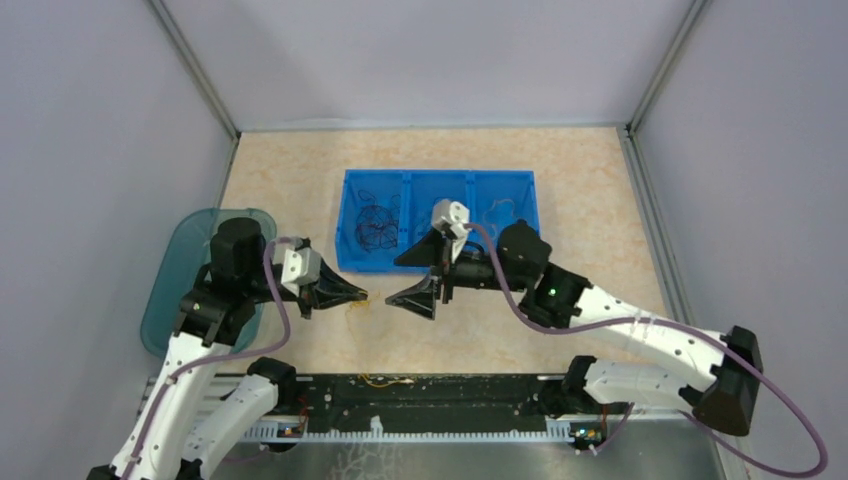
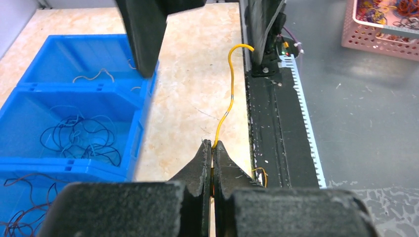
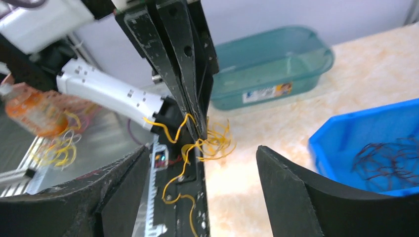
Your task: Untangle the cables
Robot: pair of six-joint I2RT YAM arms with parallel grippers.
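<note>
My left gripper (image 1: 362,296) is shut on a tangle of yellow cables (image 3: 218,144), held above the table beside the blue bin; strands hang down over the table's front edge. In the left wrist view one yellow strand (image 2: 231,82) rises from the fingertips. My right gripper (image 1: 394,282) stands open just right of the left one, with a gap between them and nothing visible clearly held in it. In the right wrist view the left fingers and the yellow tangle lie in front of its open fingers.
A three-compartment blue bin (image 1: 437,175) with dark and pale cables sits behind both grippers. A teal bin (image 1: 170,290) stands at left, partly under the left arm. The table (image 1: 290,170) is clear behind and to the right.
</note>
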